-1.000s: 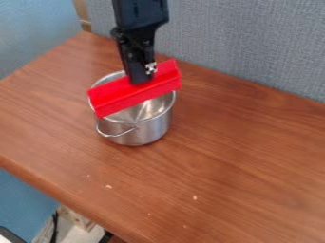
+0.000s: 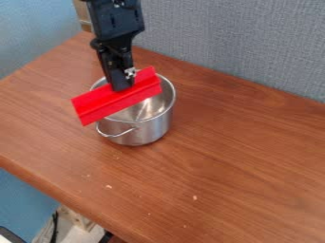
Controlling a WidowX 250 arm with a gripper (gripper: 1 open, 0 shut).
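My black gripper [image 2: 120, 75] hangs from the top of the view, shut on a red oblong block [image 2: 99, 104]. The block is tilted, its left end lower, and is held over a steel pot [image 2: 143, 131] with a wire handle, hiding much of the pot's opening. I cannot tell whether the block touches the rim.
The wooden table [image 2: 216, 180] is clear to the right of the pot and in front of it. A grey fabric panel [image 2: 241, 43] stands along the back, and a blue surface shows beyond the left edges.
My gripper and the red block have moved left and slightly toward the front, with the block tilting a little more. The pot stays in place.
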